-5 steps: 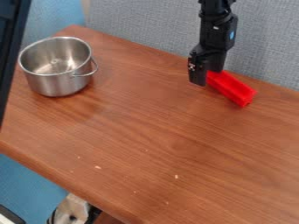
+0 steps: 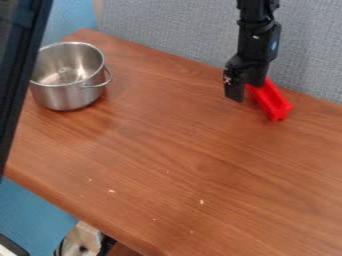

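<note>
My black gripper (image 2: pixel 245 82) is low at the back right of the wooden table, over the upper end of a red oblong object (image 2: pixel 273 103), partly hiding it. Its fingers are small and dark, and whether they touch the red object is unclear. A steel pot (image 2: pixel 60 92) with side handles stands at the left side of the table.
The wooden table (image 2: pixel 174 180) is clear through the middle and front. A grey fabric panel (image 2: pixel 167 30) runs behind it. A dark part of my arm cuts across the upper left of the view.
My gripper has shifted a little to the right, and the red object's upper end has swung to the right with it. The pot has not moved.
</note>
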